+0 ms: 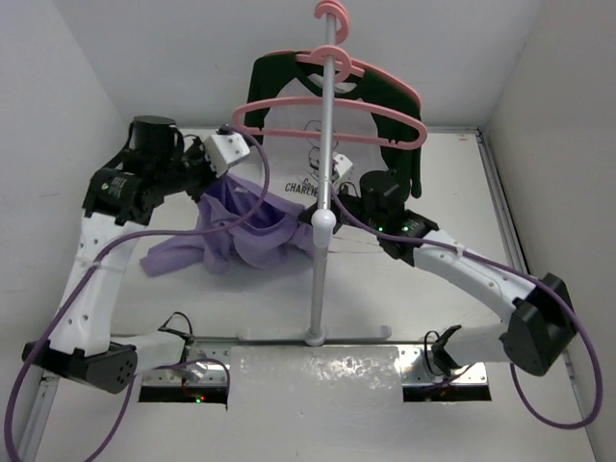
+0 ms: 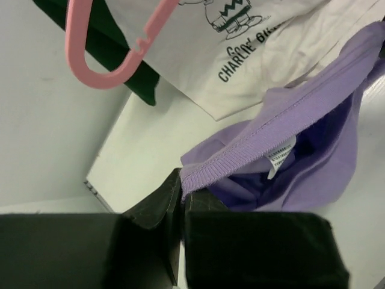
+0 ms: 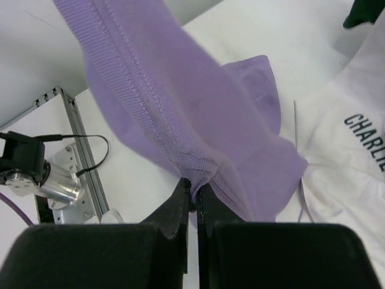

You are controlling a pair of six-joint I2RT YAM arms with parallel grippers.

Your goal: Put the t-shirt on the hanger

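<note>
A purple t shirt (image 1: 250, 231) is partly lifted off the white table, stretched between both grippers. In the left wrist view its ribbed edge runs into my left gripper, which is shut on it at the upper left of the top view. My right gripper is shut on another part of the ribbed edge, near the rack pole, partly hidden by it from above. A white label shows inside the shirt's opening.
A silver-grey rack pole (image 1: 318, 289) stands mid-table, carrying pink hangers (image 1: 279, 130). A white shirt with green sleeves (image 1: 390, 130) hangs behind. Side walls bound the table. The table's front right is clear.
</note>
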